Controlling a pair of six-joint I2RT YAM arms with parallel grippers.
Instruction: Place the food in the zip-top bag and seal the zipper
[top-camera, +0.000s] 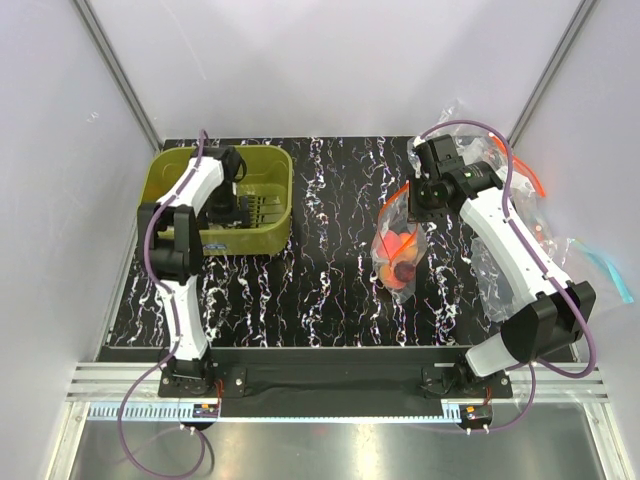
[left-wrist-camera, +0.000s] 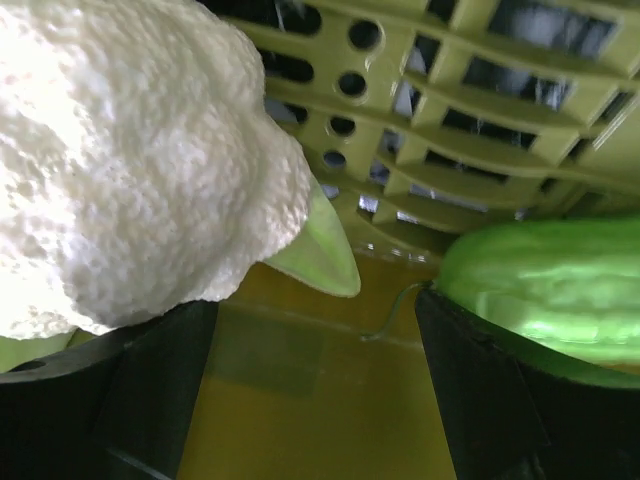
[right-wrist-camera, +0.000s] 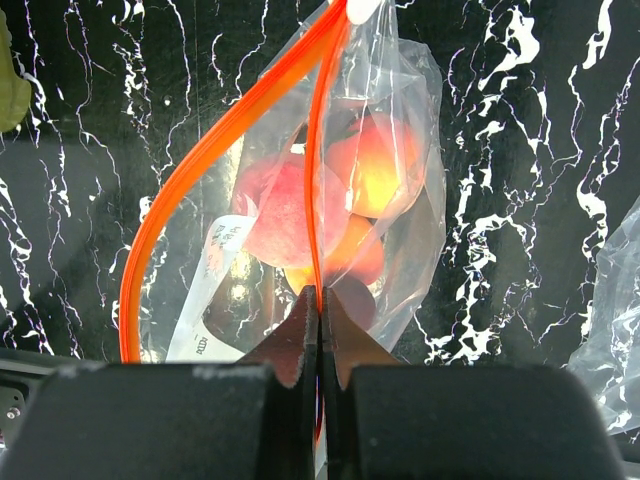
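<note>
The clear zip top bag (top-camera: 388, 245) is held up by its mouth with its orange zipper (right-wrist-camera: 185, 175) spread into a loop. Peaches (right-wrist-camera: 300, 210) and a dark round fruit (right-wrist-camera: 355, 302) are inside it. My right gripper is shut on one side of the bag's orange-edged mouth. Inside the green basket, my left gripper stands open, with only the basket floor showing between its fingers. A white cauliflower (left-wrist-camera: 140, 170) rises past the left finger, and a smooth green vegetable (left-wrist-camera: 550, 285) lies by the right one. From above, the left arm covers much of the basket's contents.
The green basket (top-camera: 278, 180) has a slotted floor and stands at the back left. More clear bags with orange and blue zippers (top-camera: 605, 270) lie crumpled at the right, partly under my right arm. Bare black marbled table (top-camera: 325, 200) separates basket and bag.
</note>
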